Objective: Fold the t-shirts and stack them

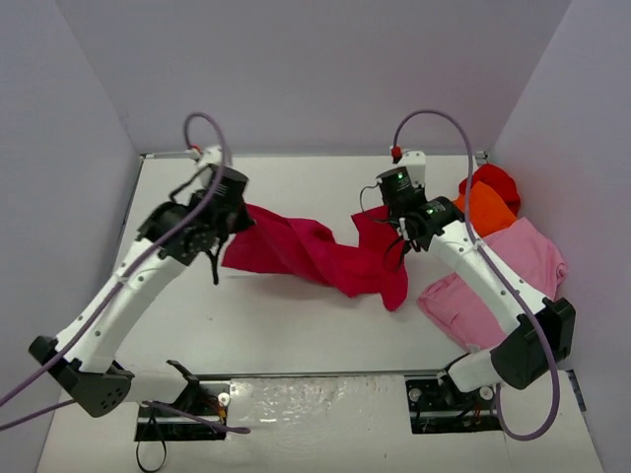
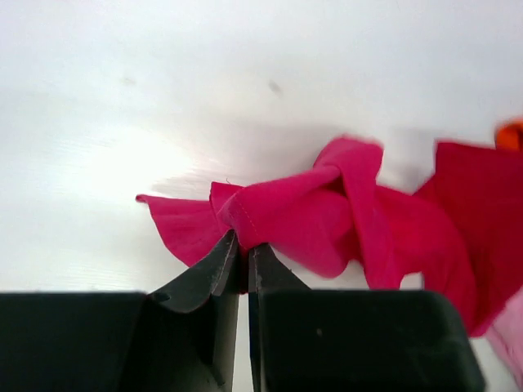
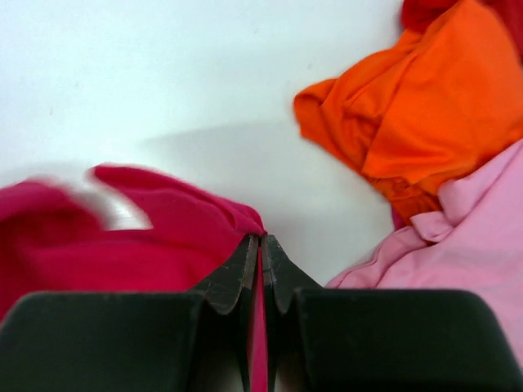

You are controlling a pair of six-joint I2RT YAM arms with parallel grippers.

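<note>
A crimson shirt [image 1: 325,258] stretches across the middle of the table between my two arms, twisted and bunched along its length. My left gripper is shut on one end of it, and a small flap [image 2: 181,227] of cloth sticks out to the left of the fingers. In the top view the left gripper [image 1: 237,222] is raised and blurred. My right gripper pinches the other end, with cloth bunched at its fingertips. A pink shirt [image 1: 518,271], an orange shirt [image 1: 485,215] and a red shirt [image 1: 495,183] lie crumpled at the right.
The white table [image 1: 296,182] is bare behind the crimson shirt and along its left and front. Grey walls [image 1: 74,197] stand on both sides and at the back. The crumpled shirts fill the right edge, close to the right arm.
</note>
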